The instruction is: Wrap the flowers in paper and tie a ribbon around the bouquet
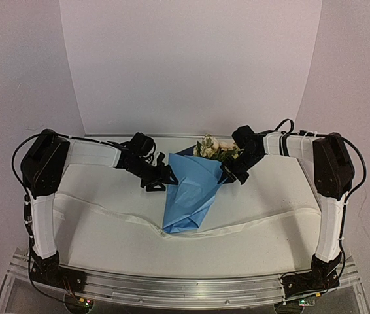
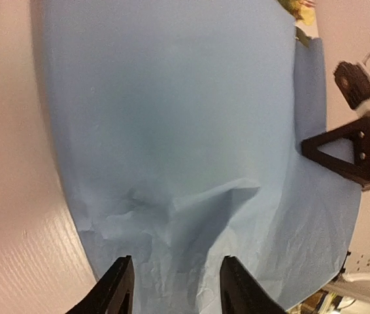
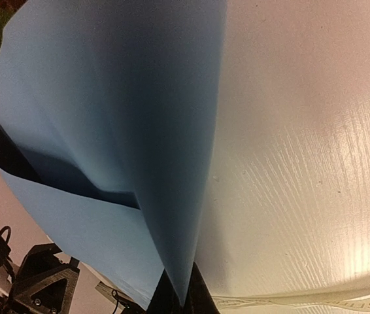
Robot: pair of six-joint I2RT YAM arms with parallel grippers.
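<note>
Blue wrapping paper (image 1: 188, 190) is folded around the fake flowers (image 1: 214, 147), whose cream blooms show at its far end. At its left edge my left gripper (image 1: 171, 184) stands open; in the left wrist view its two fingers (image 2: 121, 288) are well apart above the creased paper. On the other side my right gripper is shut on the paper's pinched edge. A pale ribbon (image 1: 237, 227) runs across the table, beneath or against the narrow near end of the wrap; which one cannot be told.
The white table (image 1: 257, 248) is otherwise bare on both sides of the bouquet. A dark sheet corner (image 1: 186, 151) pokes out at the wrap's upper left. Walls enclose the back and sides, and a metal rail (image 1: 185, 291) borders the front.
</note>
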